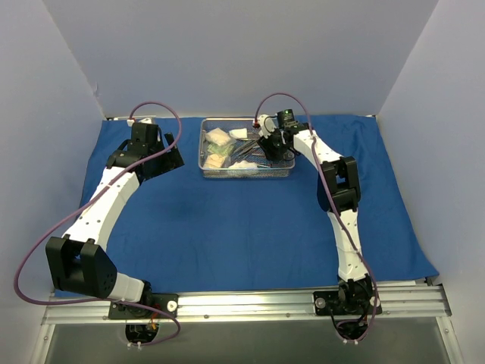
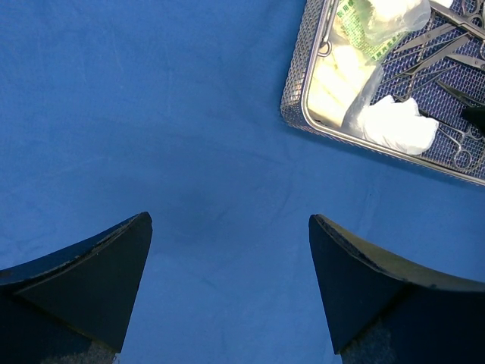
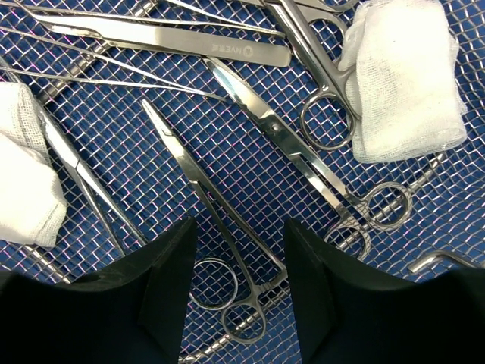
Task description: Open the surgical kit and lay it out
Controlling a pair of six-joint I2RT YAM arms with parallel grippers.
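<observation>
A wire-mesh instrument basket point(image 1: 227, 174) sits at the back of the blue cloth, holding gauze point(image 1: 218, 136), bagged packs and metal instruments. My left gripper stands open over bare cloth, left of the basket. My right gripper is inside the basket's right half, fingers apart, over a long hemostat point(image 3: 189, 171) and its rings. Around it in the right wrist view lie scissors point(image 3: 269, 121), tweezers point(image 3: 227, 47), other instruments and two folded gauze pads point(image 3: 402, 83).
The blue cloth point(image 1: 227, 227) is clear across its front and middle. Grey walls enclose the back and both sides.
</observation>
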